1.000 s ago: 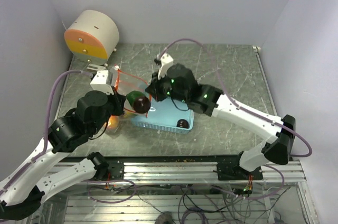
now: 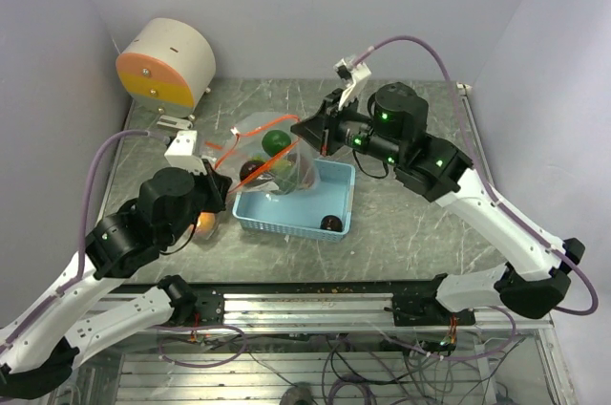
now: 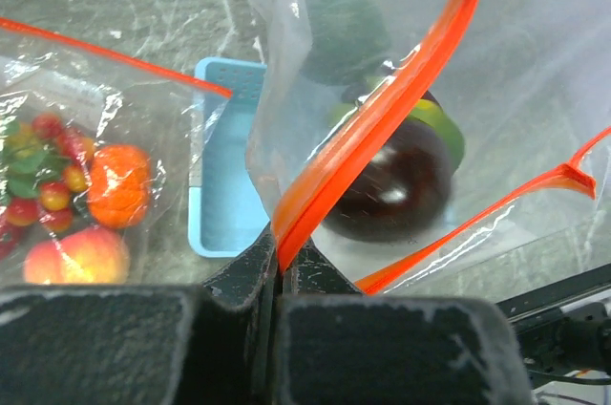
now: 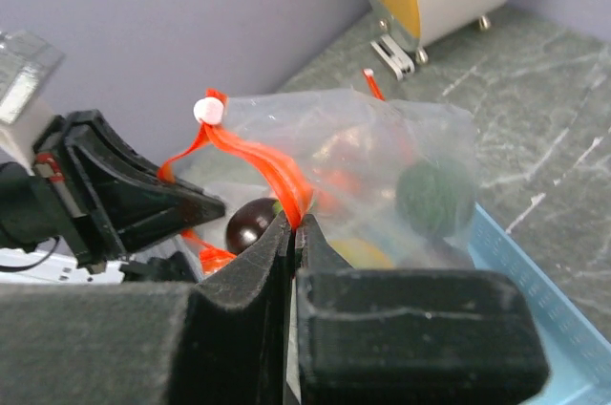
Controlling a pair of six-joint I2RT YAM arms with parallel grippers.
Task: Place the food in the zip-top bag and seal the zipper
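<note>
A clear zip bag with an orange zipper (image 2: 269, 166) hangs between my grippers, holding a green item (image 2: 277, 142) and a dark eggplant-like item (image 3: 382, 185). My left gripper (image 2: 218, 185) is shut on the bag's orange zipper edge. My right gripper (image 2: 310, 128) is shut at the bag's opposite rim; in its wrist view the orange strip meets the fingertips, though whether it is pinched is hard to tell. A second bag (image 3: 86, 176) of tomatoes, an orange item and peach-like fruit lies on the counter at the left.
A blue basket (image 2: 296, 219) sits beneath the bag, holding a small dark round item (image 2: 331, 223). A white and yellow cylindrical object (image 2: 164, 61) stands at the back left. The counter's right side is clear.
My right gripper has moved up and to the right, stretching the bag wider and higher; the food inside has shifted. The left gripper has stayed almost still.
</note>
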